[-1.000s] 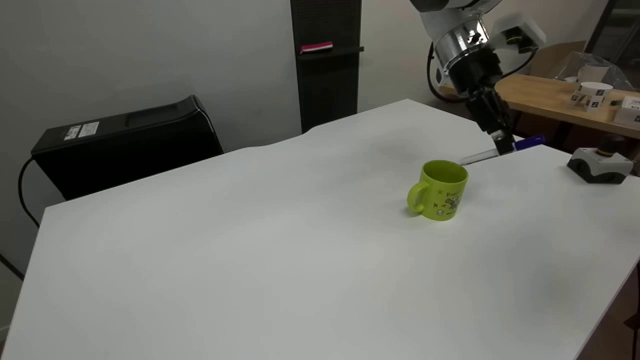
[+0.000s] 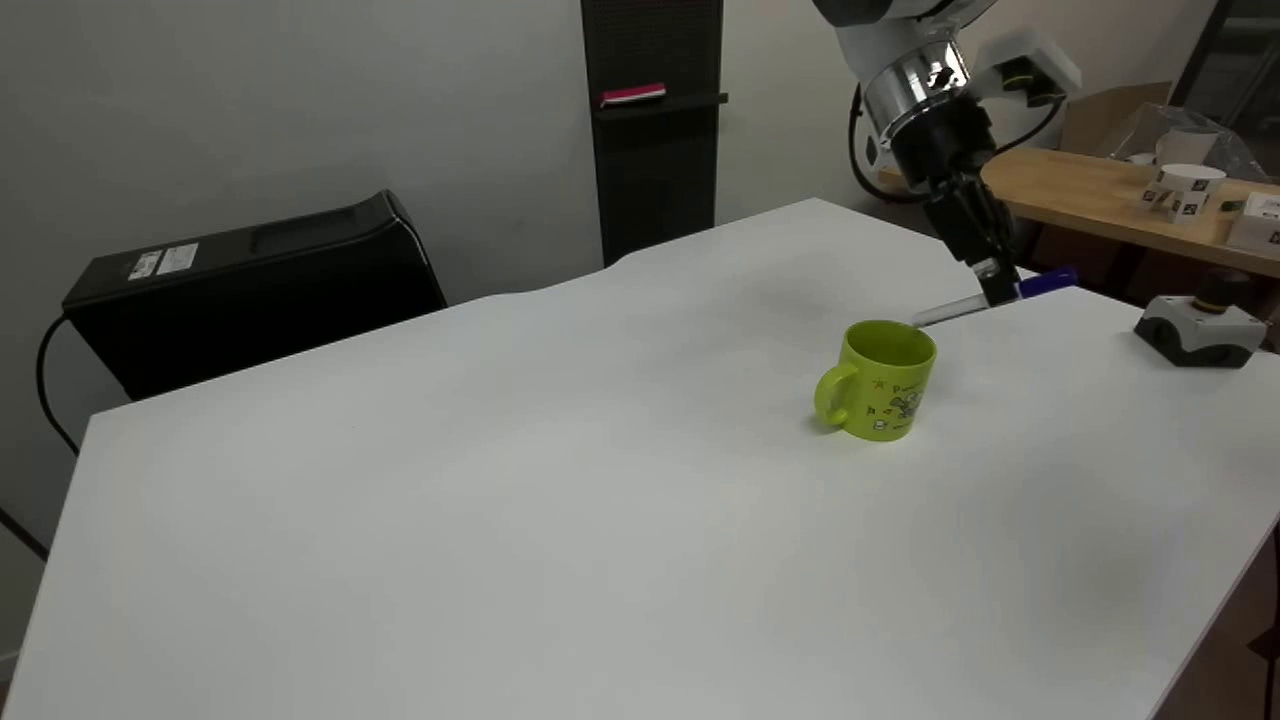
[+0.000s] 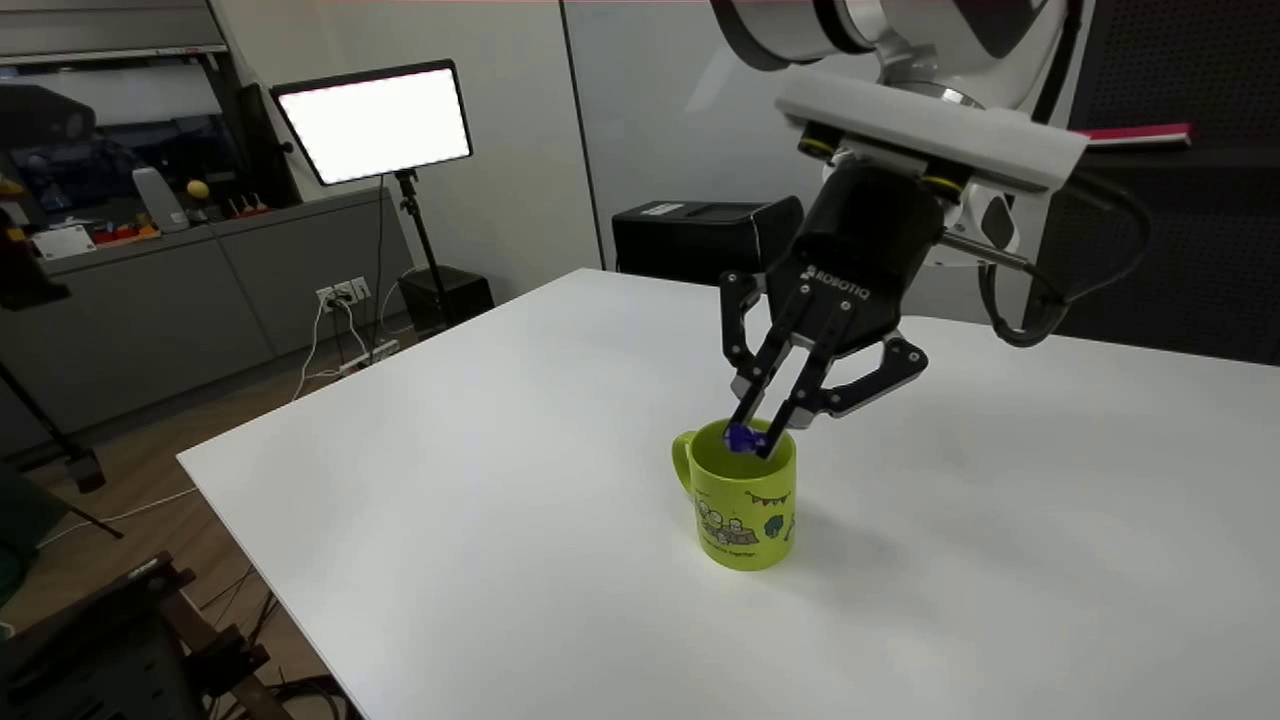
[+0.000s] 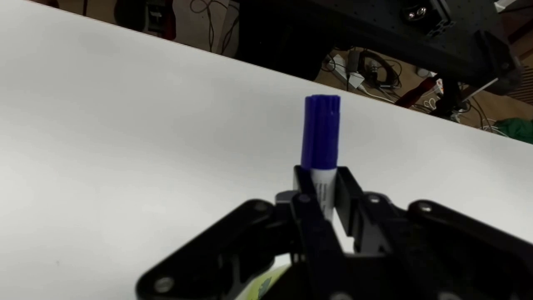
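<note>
My gripper [image 3: 753,442] is shut on a marker with a white barrel and a blue cap. In exterior view 1 the marker [image 2: 953,311] tilts slightly, its white end toward the upright green mug [image 2: 873,396] and its cap pointing away to the right. That end appears at the mug's far rim; whether they touch, I cannot tell. The wrist view has the blue cap [image 4: 321,131] sticking out beyond my fingers, with the mug [image 4: 263,283] only partly showing at the bottom. Exterior view 2 shows the mug's handle on the left.
The white table [image 2: 480,516] is wide and clear around the mug. A grey and black control box [image 2: 1200,326] sits at its right edge. Beyond the far edge stands a black case [image 2: 258,288]. A wooden side table [image 2: 1080,180] carries cups and boxes.
My gripper and the marker have moved slightly left and up in exterior view 1, bringing the white end a little closer over the mug's rim. The mug has not moved.
</note>
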